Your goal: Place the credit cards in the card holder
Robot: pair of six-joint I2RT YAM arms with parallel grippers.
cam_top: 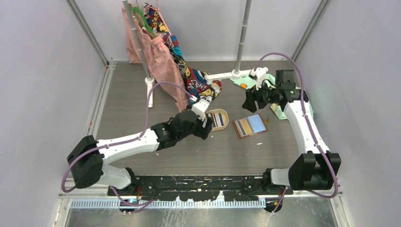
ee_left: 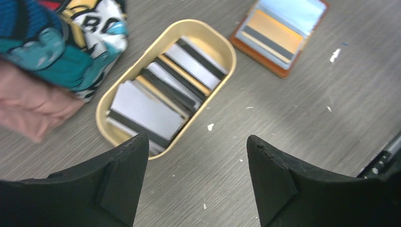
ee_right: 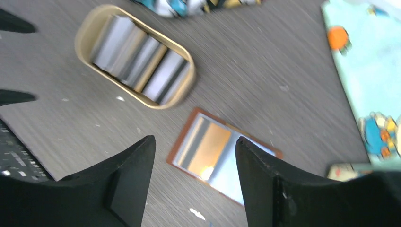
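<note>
An oval tan basket holds several flat cards in white, black and tan, as the left wrist view shows. Right of the basket, the brown-edged card holder lies spread flat on the floor. Its one half is plain light blue; a tan panel and grey and white strips fill the other. Whether those strips are cards is hard to tell. My left gripper is beside the basket, fingers apart and empty. My right gripper hangs above and behind the holder, also open and empty.
Pink and comic-print clothes hang at the back left on a rack with white feet. A mint cloth lies at the right. Floor in front of the holder is clear, bar small white flecks.
</note>
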